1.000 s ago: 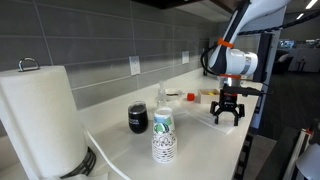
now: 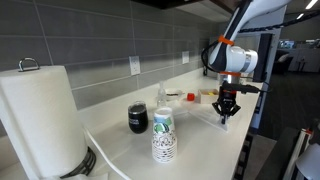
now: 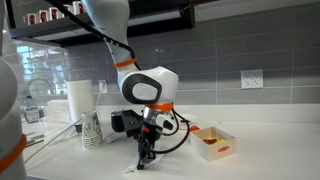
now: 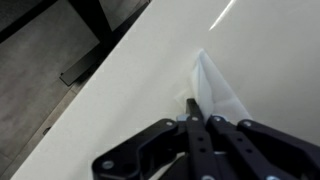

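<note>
A thin white cloth or tissue (image 4: 216,86) is pinched in my gripper, a peak of it standing up at the fingertips. The rest of the sheet spreads on the white counter, close to its edge; part of it is hidden by the gripper. In exterior view 1 the gripper (image 2: 224,121) points down, low at the counter's right side. From exterior view 2 the gripper (image 3: 143,161) also appears low over the counter, with a pale bit of the cloth (image 3: 130,169) beside it.
A paper towel roll (image 2: 42,120), a stack of cups (image 2: 164,140) and a dark tumbler (image 2: 138,118) stand on the counter. An open box (image 3: 211,143) with small items sits near the wall. Beyond the counter edge (image 4: 95,80) lies the floor.
My gripper has closed in exterior view 1, staying low over the counter. The cups, tumbler and box have not moved.
</note>
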